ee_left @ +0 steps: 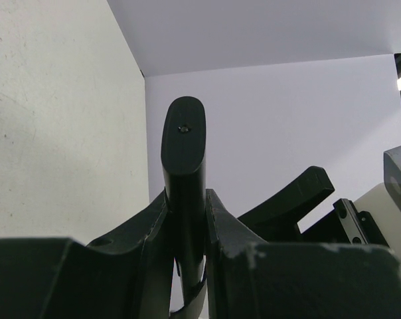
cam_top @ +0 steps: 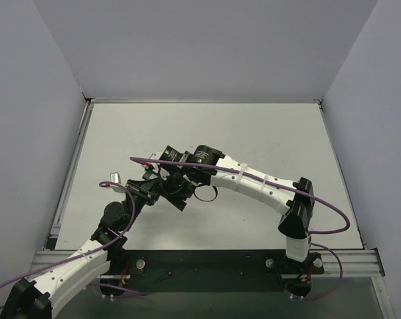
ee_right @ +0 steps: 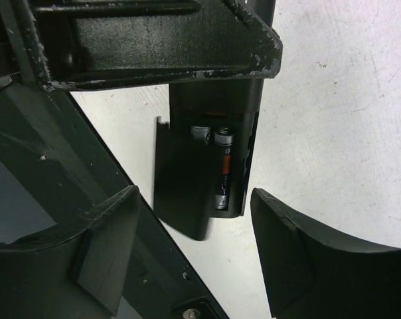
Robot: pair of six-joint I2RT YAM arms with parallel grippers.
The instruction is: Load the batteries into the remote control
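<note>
The black remote is held roughly level by my left gripper, shut on it, as the left wrist view shows its end (ee_left: 183, 133) between the fingers. In the right wrist view two batteries (ee_right: 223, 166) sit in its compartment, partly hidden by the battery cover (ee_right: 182, 183), which stands skewed over the left part of the opening. My right gripper is open around the lower end of the remote and cover, its fingers apart from them. In the top view both grippers meet at the middle left, mostly hiding the remote.
The white table (cam_top: 267, 133) is otherwise clear. Grey walls close it in at the back and sides, and a dark rail (cam_top: 200, 262) runs along the front edge.
</note>
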